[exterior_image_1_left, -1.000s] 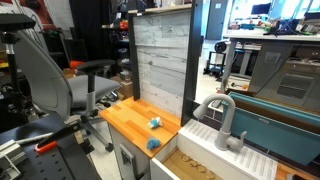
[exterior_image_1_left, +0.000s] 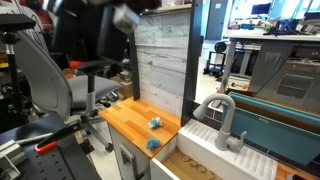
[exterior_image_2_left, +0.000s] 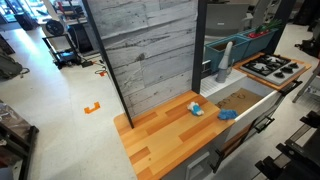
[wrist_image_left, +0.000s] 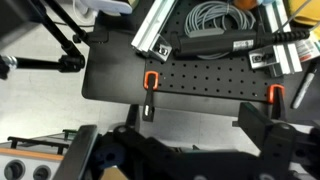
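Note:
My gripper stands open in the wrist view, its dark fingers wide apart with nothing between them. Below them are a dark perforated plate and pale floor. In exterior view 1 the gripper (exterior_image_1_left: 100, 78) is a blurred dark shape at the upper left, not over the wooden counter. Two small blue objects, too small to identify, lie on the counter: one with white on it (exterior_image_1_left: 154, 123), the other plain blue (exterior_image_1_left: 152, 143) near the drawer side. The gripper touches neither. Exterior view 2 shows the counter (exterior_image_2_left: 160, 140) without the gripper.
An open drawer or tray (exterior_image_1_left: 195, 165) with a brown bottom adjoins the counter. Behind it rises a grey faucet (exterior_image_1_left: 225, 120); a white plank wall (exterior_image_1_left: 165, 70) borders the counter. A coiled cable (wrist_image_left: 220, 15) and black tools lie on the perforated plate (wrist_image_left: 215, 75).
The dark gripper and arm have come into exterior view 1 at the upper left; about a second ago it lacked them. The counter and blue objects look unchanged.

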